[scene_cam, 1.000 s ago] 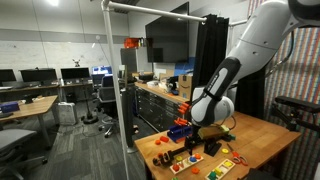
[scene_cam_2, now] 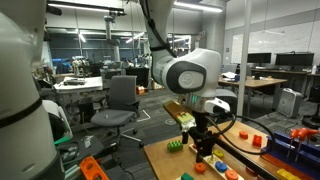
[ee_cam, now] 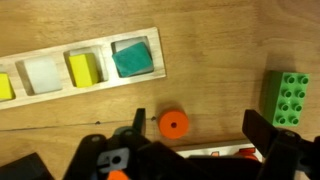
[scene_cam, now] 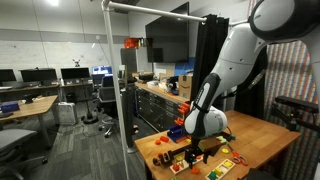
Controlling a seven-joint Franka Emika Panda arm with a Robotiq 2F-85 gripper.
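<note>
Seen from the wrist view, my gripper stands open above the wooden table, its fingers spread wide. Between and below them an orange disc (ee_cam: 173,124) lies flat on the wood, not held. A pale wooden tray (ee_cam: 105,83) crosses the upper left, bearing a teal block (ee_cam: 133,58), a yellow block (ee_cam: 84,69), a white block (ee_cam: 42,74) and another yellow block (ee_cam: 5,87) at the edge. To the right sits a green studded brick (ee_cam: 287,98).
A second tray (ee_cam: 205,152) with red pieces shows partly at the bottom, behind the fingers. In exterior view 2, a red-and-blue rack (scene_cam_2: 292,152) stands near the table's right side. Bare wood lies between the wooden tray and the green brick.
In exterior view 1 the arm's lower part has shifted slightly left and down over the trays. The pieces on the table show no clear movement.
</note>
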